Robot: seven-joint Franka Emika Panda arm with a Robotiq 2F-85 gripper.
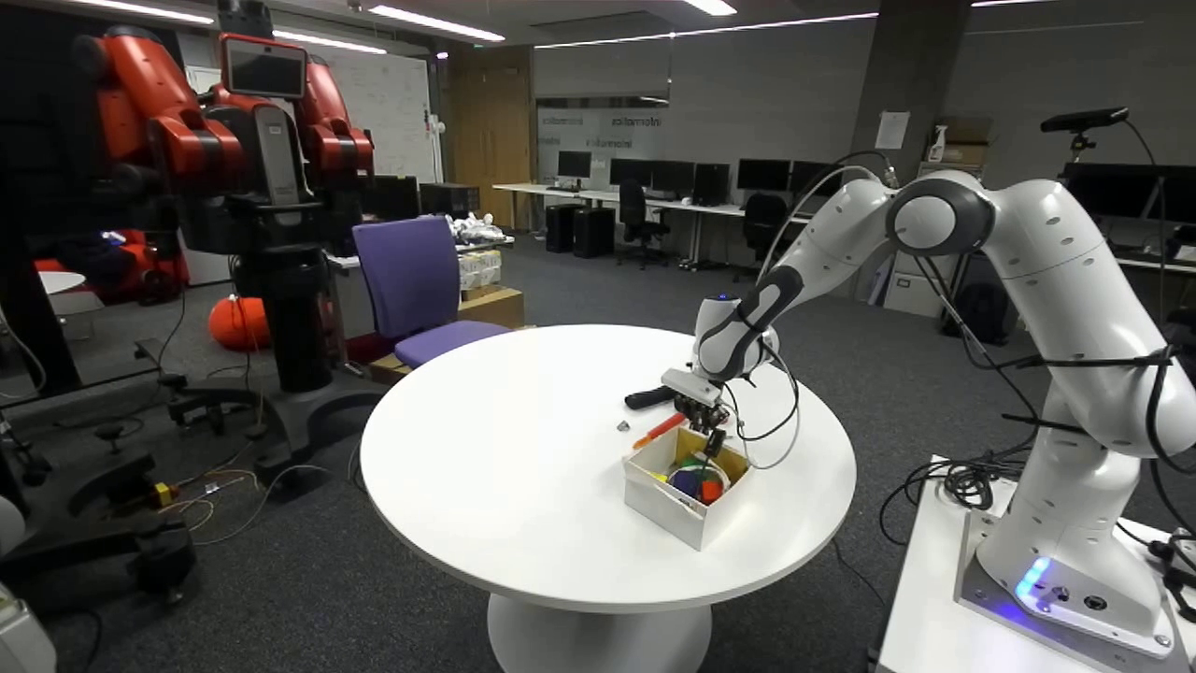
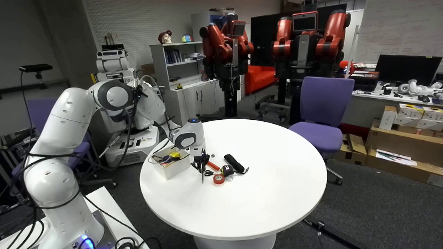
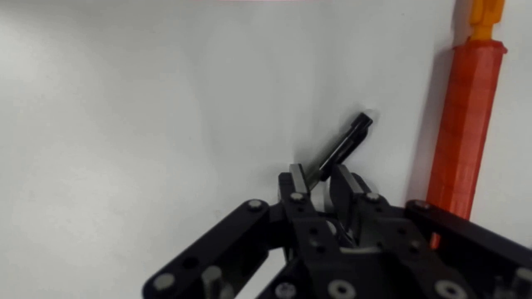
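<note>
A short black pen-like object [image 3: 351, 140] rests at a slant on the white table, its near end reaching between my fingertips in the wrist view. My gripper points down over it, fingers part open with a narrow gap between them. Contact with the black object on both sides cannot be made out. In the second exterior view, the gripper [image 2: 201, 164] is low over the table, just beside the white box [image 2: 177, 168]. From the first exterior view, the box [image 1: 662, 505] partly hides what is under the gripper.
A red-handled screwdriver [image 3: 464, 129] lies close on the right in the wrist view. Red tape [image 2: 218, 178], a tape measure [image 2: 227, 170] and a black-handled tool [image 2: 233, 162] are nearby. The box holds several coloured items. Much of the table [image 2: 274, 166] is clear.
</note>
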